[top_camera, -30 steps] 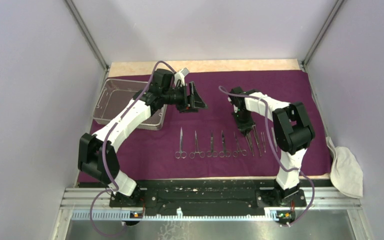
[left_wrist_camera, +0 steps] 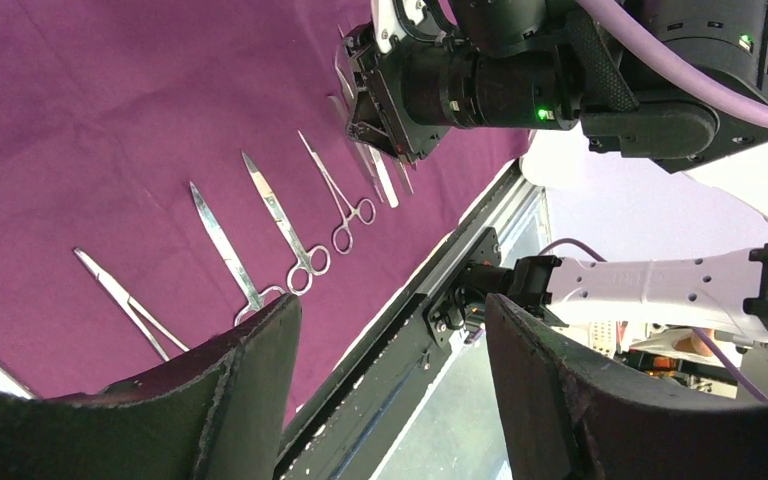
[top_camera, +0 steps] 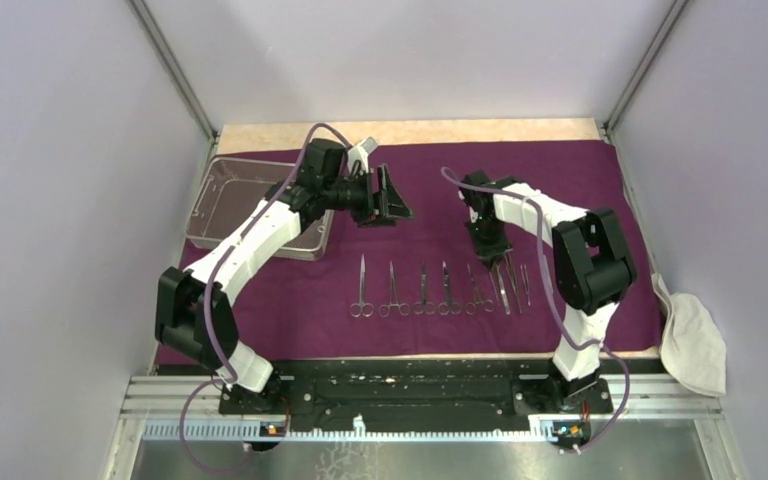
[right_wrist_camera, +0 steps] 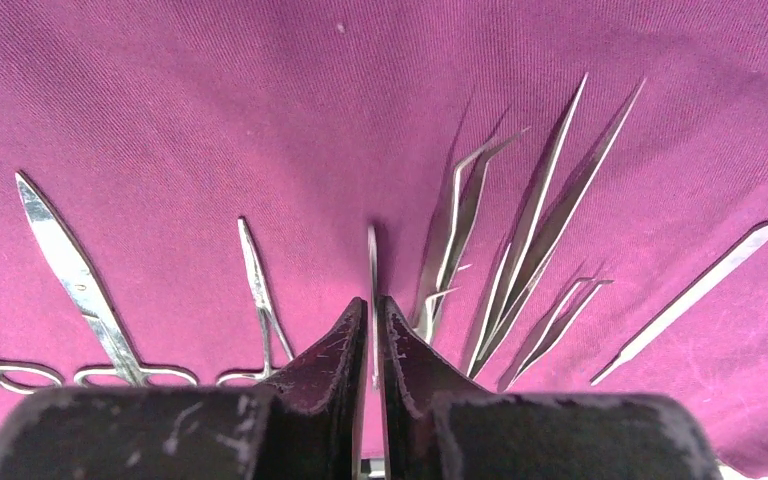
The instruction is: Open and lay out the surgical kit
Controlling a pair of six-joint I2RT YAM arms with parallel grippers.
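Several scissors and clamps [top_camera: 362, 300] lie in a row on the purple cloth [top_camera: 410, 170]. Right of them lie tweezers [right_wrist_camera: 560, 220], bent tweezers [right_wrist_camera: 450, 230] and a flat handled instrument [right_wrist_camera: 690, 290]. My right gripper [top_camera: 492, 258] is low over the tweezers; its fingertips [right_wrist_camera: 355, 330] are close together on or just over a thin upright instrument [right_wrist_camera: 373, 255], and whether they grip it is unclear. My left gripper [top_camera: 388, 205] hangs open above the cloth, left of the right one, with nothing seen between its fingers.
An empty metal tray [top_camera: 235, 200] sits at the left of the cloth, partly under the left arm. A folded white towel [top_camera: 693, 355] lies off the right edge. The back middle and back right of the cloth are clear.
The right arm has shifted very slightly toward the right and front over the tweezers. The left arm is practically still.
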